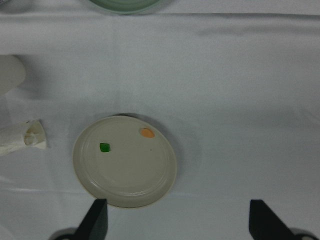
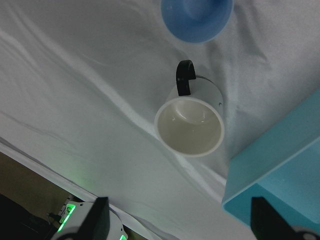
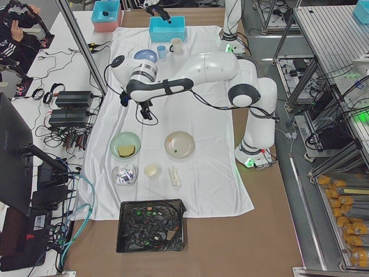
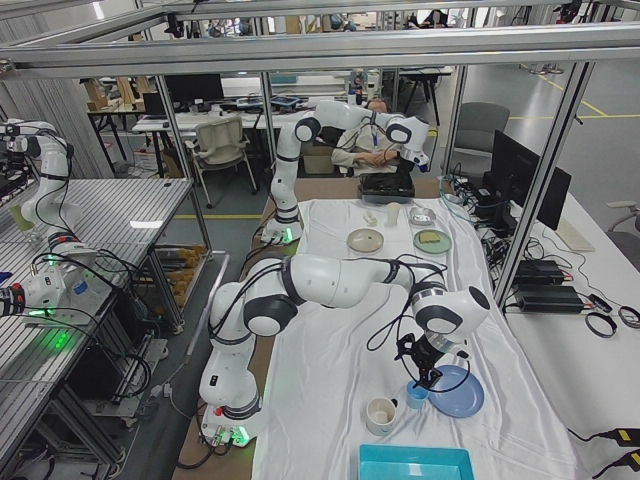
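Observation:
My left gripper stands open over the cloth near a beige plate [image 1: 125, 170] holding a small green piece and an orange piece. A green plate [image 3: 125, 138] with a yellow sponge [image 3: 126, 150] lies to its left in the camera left view. My right gripper is open above a white mug [image 2: 190, 130] with a black handle, between a blue cup [image 2: 196, 22] and a cyan bin [image 2: 270, 160].
A blue plate [image 4: 458, 397], a foil tray [image 3: 124, 175], a pale cup [image 3: 151, 170], a white wrapped item [image 3: 174, 176] and a black tray [image 3: 151, 242] also occupy the table area. The cloth's middle is mostly clear.

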